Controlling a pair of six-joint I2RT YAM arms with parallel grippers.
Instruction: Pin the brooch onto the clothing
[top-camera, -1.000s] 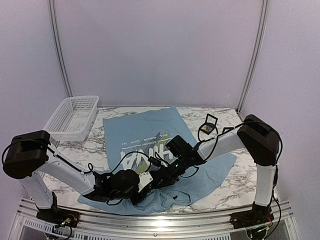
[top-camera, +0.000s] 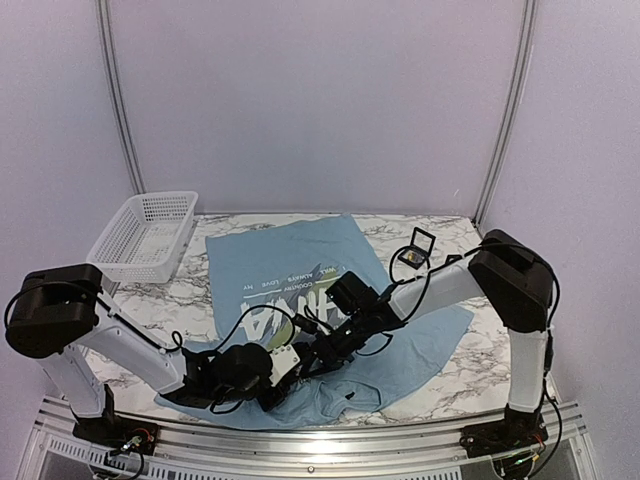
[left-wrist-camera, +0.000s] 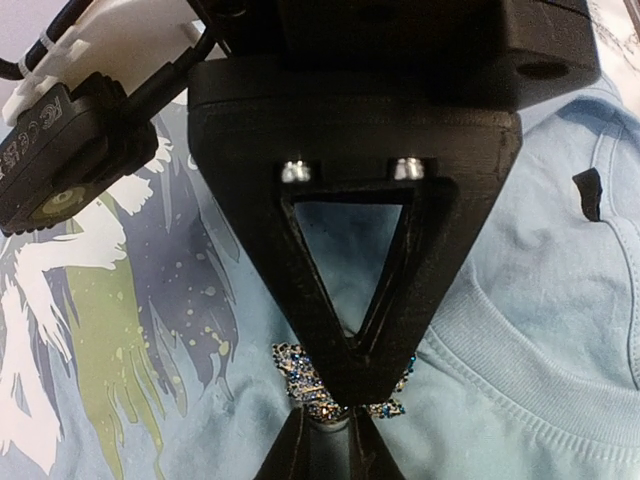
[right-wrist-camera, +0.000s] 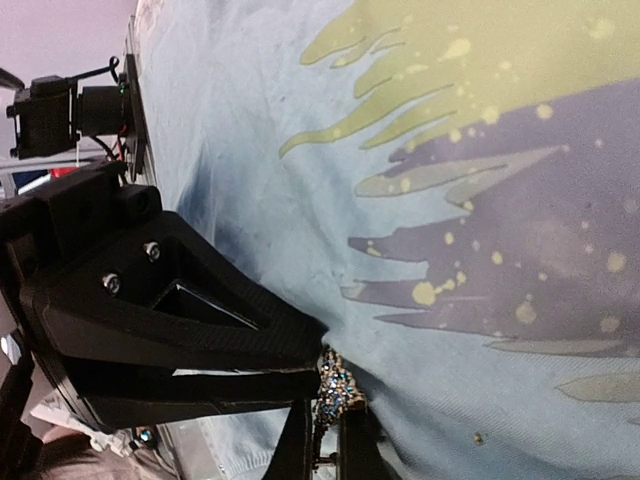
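The light-blue T-shirt (top-camera: 290, 250) lies printed side up, bunched near the front under both grippers. A glittery brooch (left-wrist-camera: 300, 375) (right-wrist-camera: 336, 385) is at the shirt's front beside the collar band, partly hidden by black fingers. My left gripper (top-camera: 290, 385) is shut on the brooch, low against the cloth. My right gripper (top-camera: 318, 362) meets it from the right at the brooch and looks shut; what lies between its fingertips is hard to tell. Whether the pin passes through the cloth is hidden.
A white plastic basket (top-camera: 118, 240) stands at the back left. A small open black case (top-camera: 410, 255) lies at the back right. Bare marble table shows along the back and right sides. The two arms crowd the front centre.
Both arms are almost still in the top view; my left arm has shifted very slightly.
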